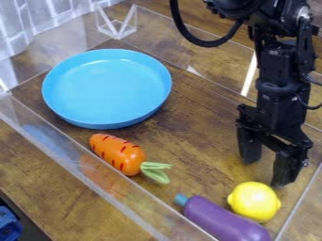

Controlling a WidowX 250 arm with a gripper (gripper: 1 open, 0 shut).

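Note:
My black gripper [268, 154] hangs at the right, low over the wooden surface, open, its fingers just behind a yellow lemon [254, 201]. A purple eggplant [228, 221] lies left of and in front of the lemon at the bottom edge. An orange toy carrot [117, 153] with green leaves lies at the lower left. A blue plate [107, 87] sits at the upper left. Whether anything is hidden behind the fingers I cannot tell.
Clear transparent walls border the wooden surface [176, 141] at the front left and the back. The middle between plate, carrot and gripper is clear. A small blue object [8, 224] is at the lower left corner, outside the wall.

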